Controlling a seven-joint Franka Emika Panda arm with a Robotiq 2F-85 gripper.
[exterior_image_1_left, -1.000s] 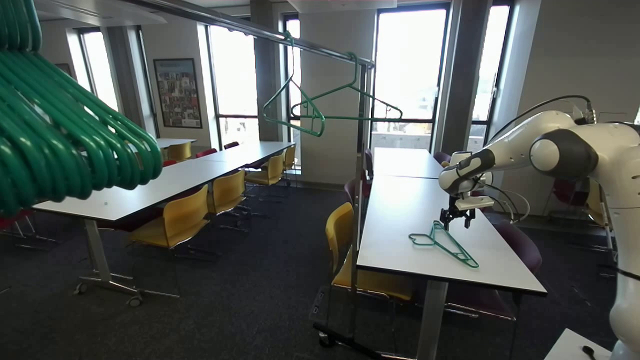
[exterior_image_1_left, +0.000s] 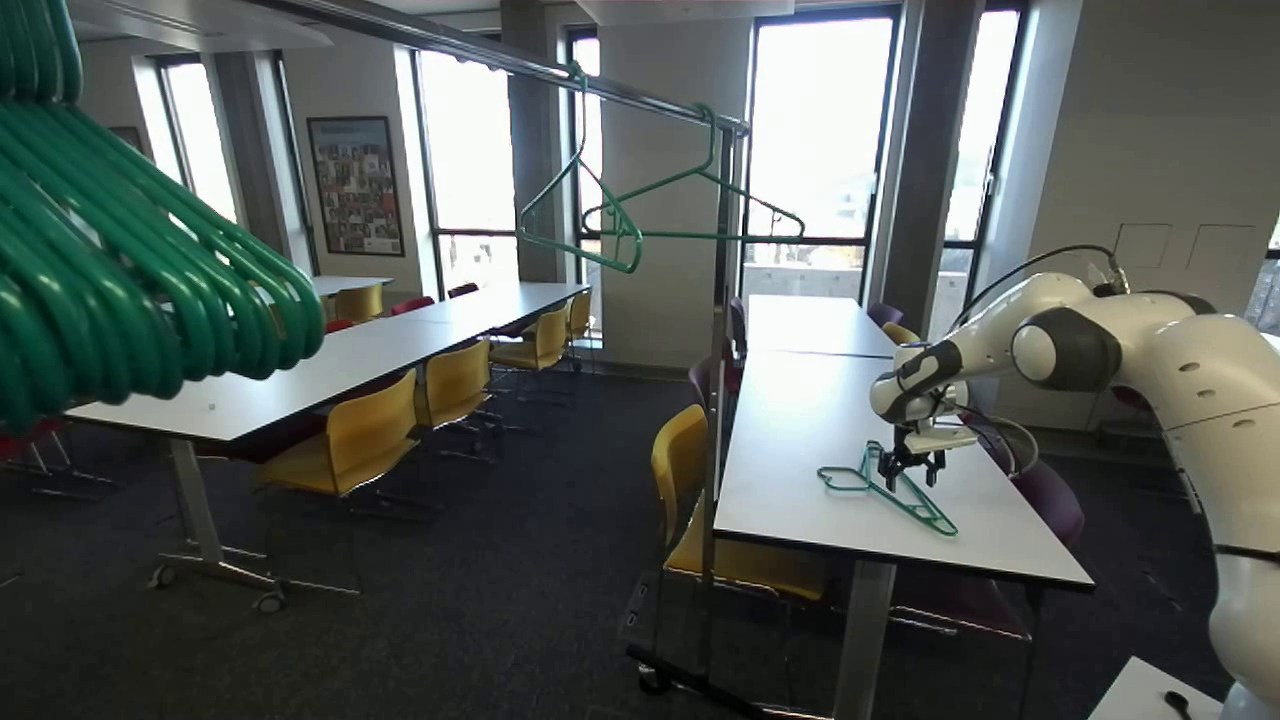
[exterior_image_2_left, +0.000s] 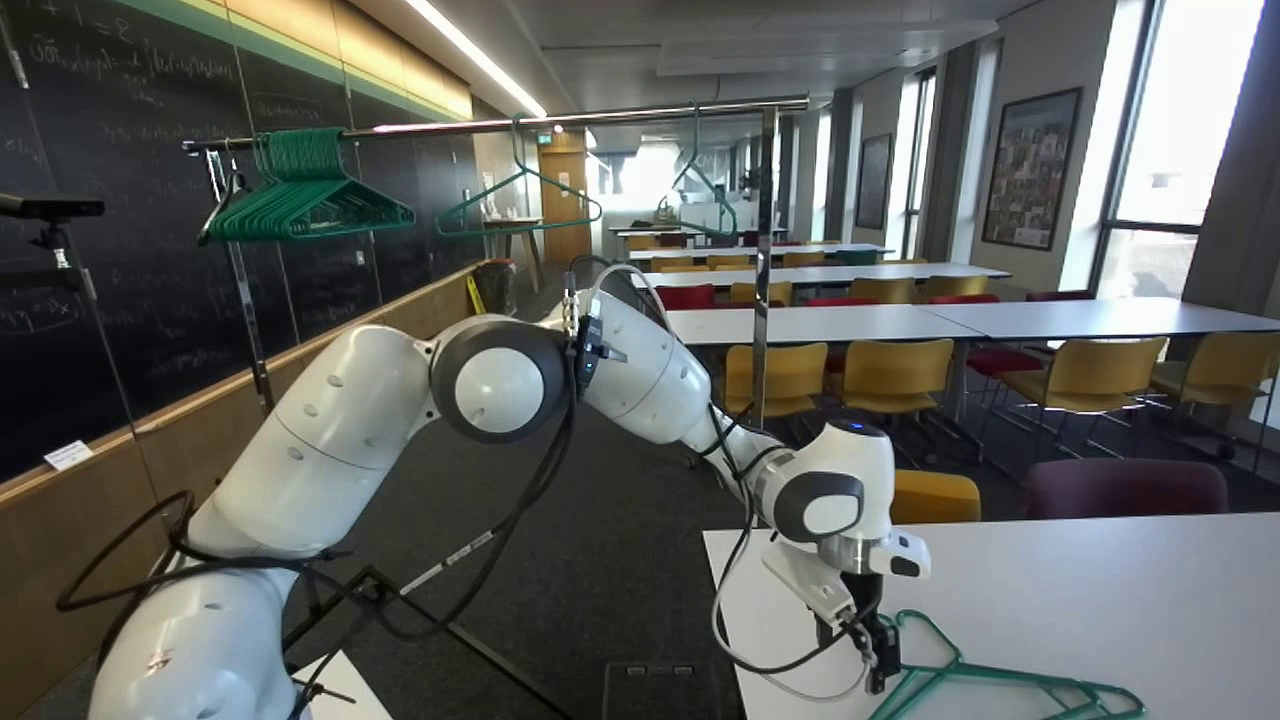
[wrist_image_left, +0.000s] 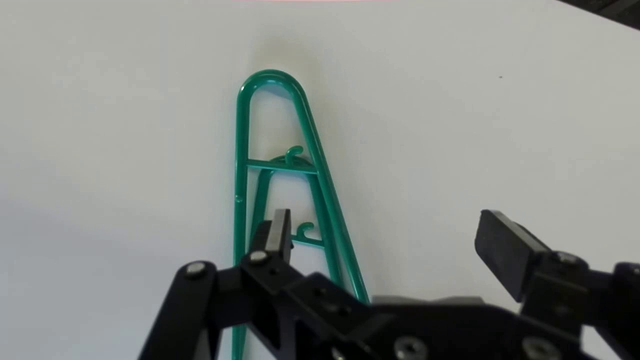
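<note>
Green plastic hanger pieces lie flat on the white table (exterior_image_1_left: 780, 444); in exterior view 1 they read as one green hanger (exterior_image_1_left: 924, 514). From the wrist, two narrow rounded green ends (wrist_image_left: 271, 77) overlap, one inside the other; whether they belong to two hangers I cannot tell. My gripper (exterior_image_1_left: 912, 476) points down just over the green hanger, its fingers wide apart and empty. In the wrist view the left finger (wrist_image_left: 277, 234) covers part of the green bars, while the right finger (wrist_image_left: 507, 255) is over bare table. Contact with the hanger cannot be made out.
A metal clothes rail (exterior_image_2_left: 480, 124) stands beside the table. Many green hangers (exterior_image_2_left: 306, 206) bunch at one end, and two hang singly towards the other. The rail's upright (exterior_image_1_left: 723, 300) rises close to the table's left edge. Chairs, including a yellow one (exterior_image_1_left: 680, 462), flank the table.
My gripper has come down towards the table, over the green hanger, and the arm's elbow has swung left and lower in exterior view 1. The hanger on the table has not visibly moved.
</note>
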